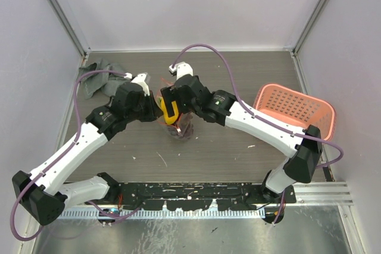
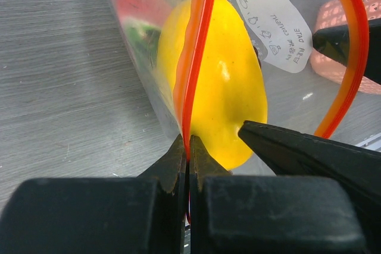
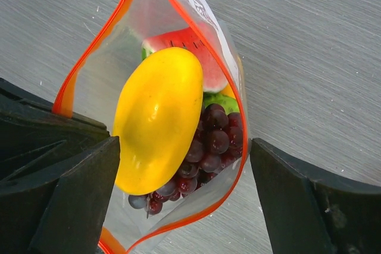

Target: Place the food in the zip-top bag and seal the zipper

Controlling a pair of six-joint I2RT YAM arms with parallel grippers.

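The clear zip bag (image 1: 184, 128), edged in orange, stands with its mouth open near the middle of the table. Inside it lie a yellow oblong food (image 3: 158, 117), dark grapes (image 3: 215, 141) and a watermelon slice (image 3: 187, 49). My left gripper is shut on the bag's orange rim (image 2: 193, 57). Over the mouth, my right gripper is open, its fingers spread. One of its fingertips (image 2: 259, 135) overlaps the yellow food in the left wrist view; whether they touch I cannot tell. Its other finger appears beyond the far rim.
An orange basket (image 1: 296, 111) stands at the right and looks empty. Crumpled grey cloth (image 1: 98, 78) lies at the back left. Bare table surrounds the bag in front and behind.
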